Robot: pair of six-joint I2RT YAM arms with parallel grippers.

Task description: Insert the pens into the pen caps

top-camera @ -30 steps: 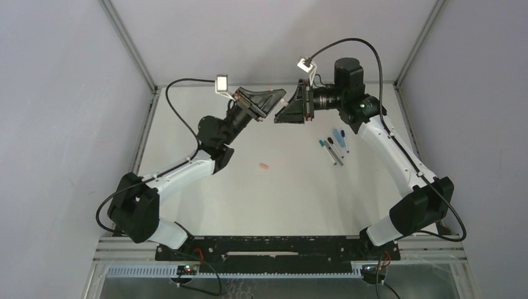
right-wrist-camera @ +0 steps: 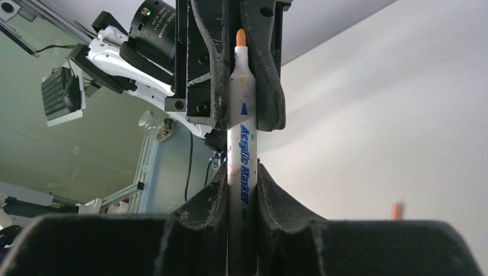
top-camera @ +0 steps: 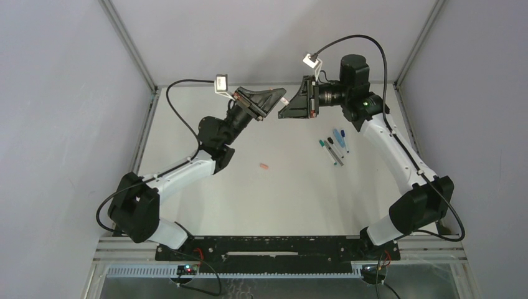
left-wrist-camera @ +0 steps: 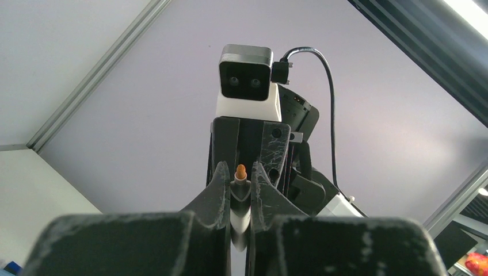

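Observation:
Both grippers meet high over the middle of the table. My left gripper (top-camera: 276,99) and my right gripper (top-camera: 287,109) are shut on a white acrylic marker (right-wrist-camera: 241,167) with an exposed orange tip (right-wrist-camera: 240,38). In the left wrist view that tip (left-wrist-camera: 241,171) shows between the left fingers, pointing up. In the right wrist view the marker runs from the right fingers to between the left gripper's fingers. A small orange cap (top-camera: 264,166) lies alone on the table below.
Several markers (top-camera: 331,149) and a blue item (top-camera: 339,138) lie at the right of the table (top-camera: 268,199). The front and left of the table are clear.
The right arm and gripper have shifted slightly up and to the right in the top view. The left arm is nearly still.

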